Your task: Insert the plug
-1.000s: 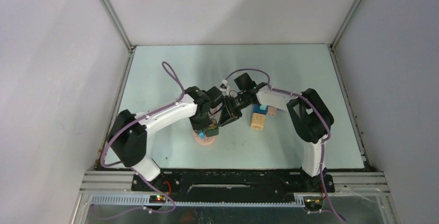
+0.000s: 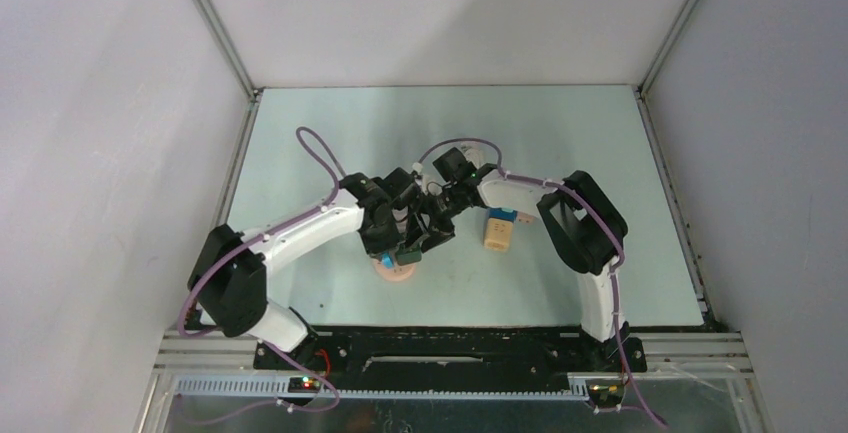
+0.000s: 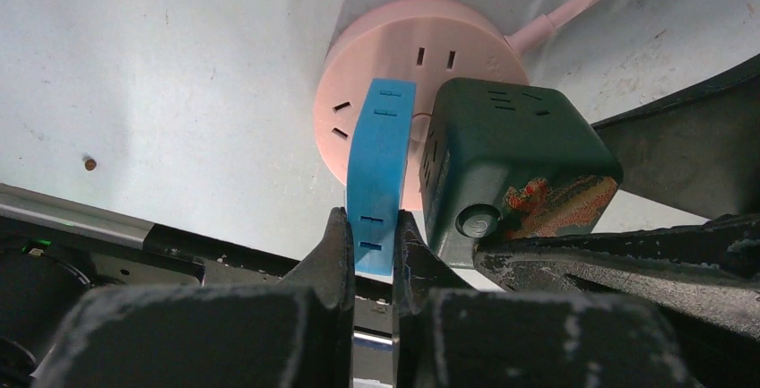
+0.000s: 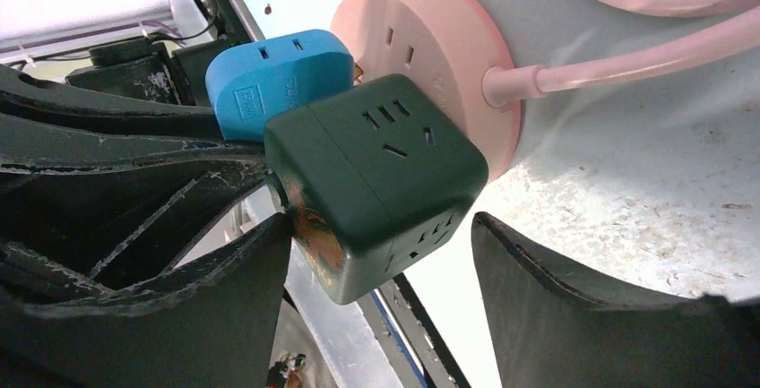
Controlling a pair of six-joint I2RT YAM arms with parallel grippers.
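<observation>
The round pink power strip (image 3: 466, 38) lies on the table. My left gripper is shut on a slim blue plug (image 3: 381, 155), held over the strip's face. Beside it, a dark green cube adapter (image 4: 376, 173) with socket slots sits at the strip, partly covering it. My right gripper has its fingers apart on either side of the green cube; whether they touch it is unclear. Whether either plug is seated in the strip is hidden.
A tan block (image 2: 497, 236) and a blue block (image 2: 503, 214) lie right of the strip under the right arm. The pink cable (image 4: 650, 56) runs from the strip. The table's front edge and rail are close.
The right gripper has moved slightly toward the front left, closer round the green cube. The left arm has shifted slightly toward the front left.
</observation>
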